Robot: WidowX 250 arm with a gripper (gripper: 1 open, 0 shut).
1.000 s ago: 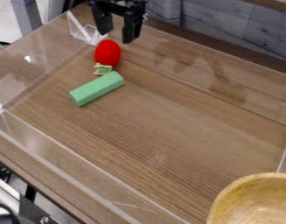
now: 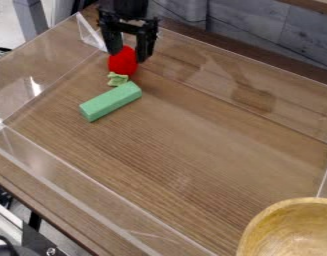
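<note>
My black gripper [image 2: 128, 42] reaches down from the top of the camera view, open, its fingers over a red strawberry-like object [image 2: 122, 63] with a green leafy end. Whether the fingers touch it I cannot tell. Below it lies a light green block [image 2: 111, 101], tilted diagonally on the wooden table [image 2: 193, 150].
A yellow bowl [image 2: 293, 230] sits at the bottom right corner. The centre and right of the table are otherwise clear. A table edge runs along the left, with dark floor and cables beyond.
The gripper has moved down from the top edge toward the red object, coming lower and slightly left since a second ago. The objects look unmoved.
</note>
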